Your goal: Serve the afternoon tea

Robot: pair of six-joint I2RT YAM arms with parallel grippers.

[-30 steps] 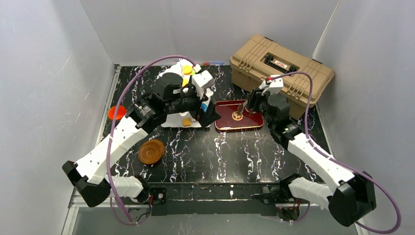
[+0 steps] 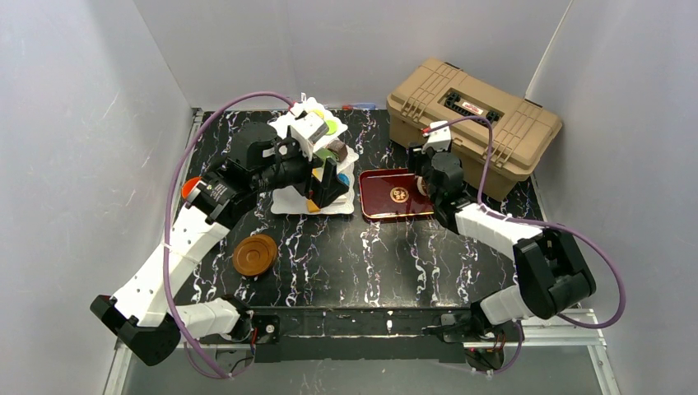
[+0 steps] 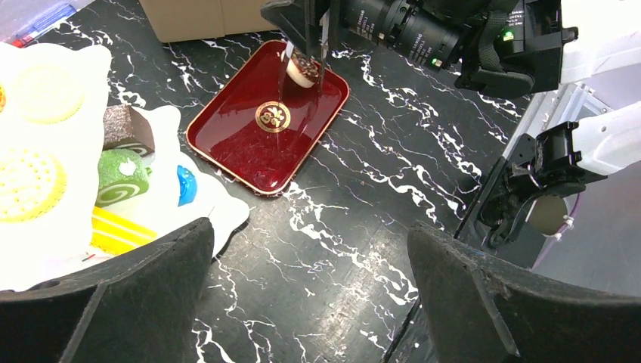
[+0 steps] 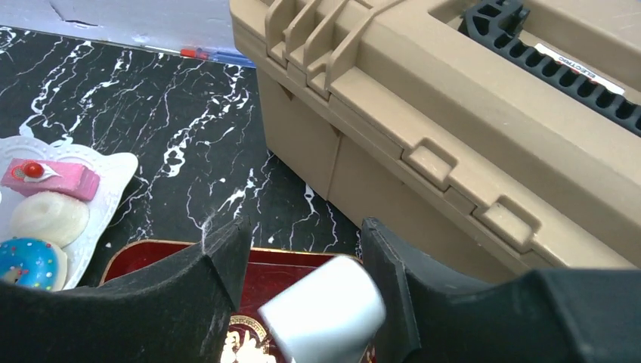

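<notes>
My right gripper is over the right end of the red tray, at a round cream-and-brown pastry lying there; in the right wrist view its fingers are apart, with a blurred white shape between or beyond them, and I cannot tell if they grip anything. My left gripper [image 2: 325, 185] hangs open over white scalloped plates [image 3: 219, 212] of sweets: green roll [image 3: 121, 174], brown cake [image 3: 125, 128], pink cake [image 4: 64, 180], blue-iced doughnut [image 4: 26, 263].
A tan case [image 2: 473, 123] stands directly behind the tray. A brown round lid [image 2: 254, 254] and an orange dish [image 2: 189, 186] are at the left. Pens [image 3: 38, 25] lie at the back. The front middle is clear.
My right arm has moved toward the back and left, its wrist shifting over the tray's right end. The left arm has moved slightly left over the plates.
</notes>
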